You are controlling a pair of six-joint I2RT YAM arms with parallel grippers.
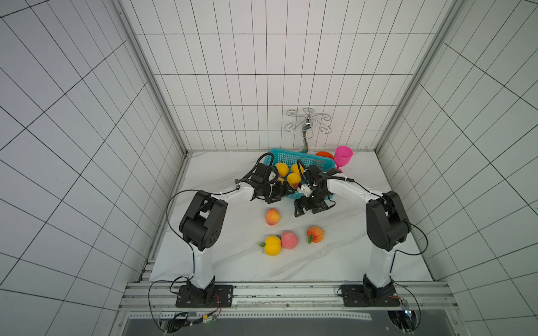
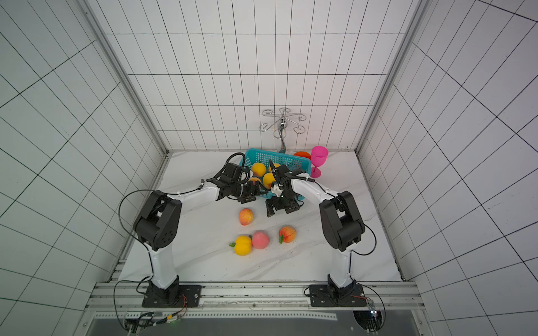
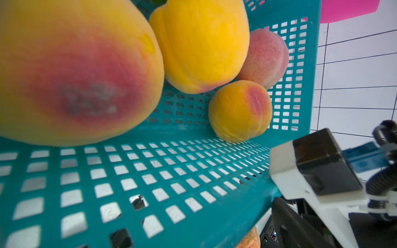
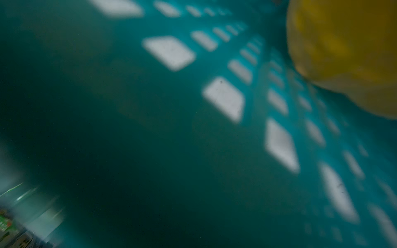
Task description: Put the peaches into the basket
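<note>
The teal basket (image 1: 294, 159) stands at the back middle and holds several yellow and reddish peaches (image 3: 198, 41). My left gripper (image 1: 280, 192) is at its front left edge, fingers apart, with its camera looking in over the fruit. At the front right edge my right gripper (image 1: 309, 207) is open too; teal mesh fills most of its wrist view, with a yellow fruit (image 4: 351, 53) close by. On the table in front lie an orange peach (image 1: 272, 216), a peach with a green leaf (image 1: 315, 234) and a pink peach (image 1: 289, 240).
A yellow fruit with a green stem (image 1: 272, 245) touches the pink peach. Behind the basket are a metal stand (image 1: 307, 124) and an orange object (image 1: 324, 154), and to its right is a pink goblet (image 1: 343, 155). Both sides of the table are clear.
</note>
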